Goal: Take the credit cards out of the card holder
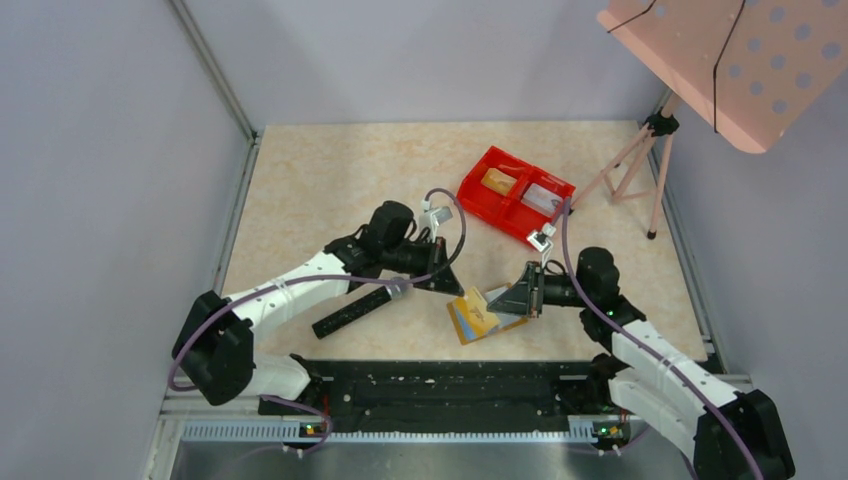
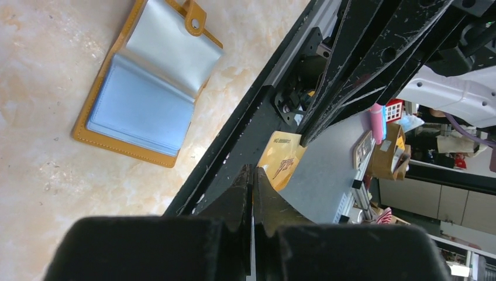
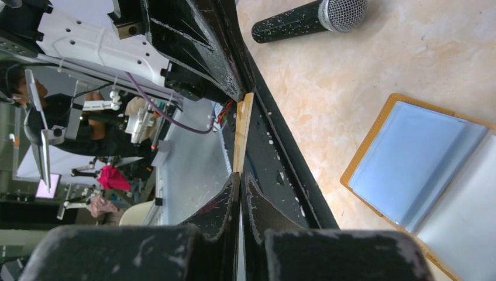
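Note:
The card holder [image 2: 134,132] lies unfolded on the table, showing blue and silvery pockets inside a tan border. A gold card [image 1: 478,312] is in the air above it. My right gripper is shut on one end of this card, which appears edge-on in the right wrist view. At the card's other end, my left gripper is shut; the left wrist view shows the card's printed face beyond its fingertips, not clamped between them. Whether the left tips touch the card is unclear.
Behind the arms sits a red divided box [image 1: 483,210] with a gold card [image 1: 499,181] and a pale card [image 1: 541,199] in it. A black microphone [image 1: 350,313] lies under the left arm. Bare table extends at the back left.

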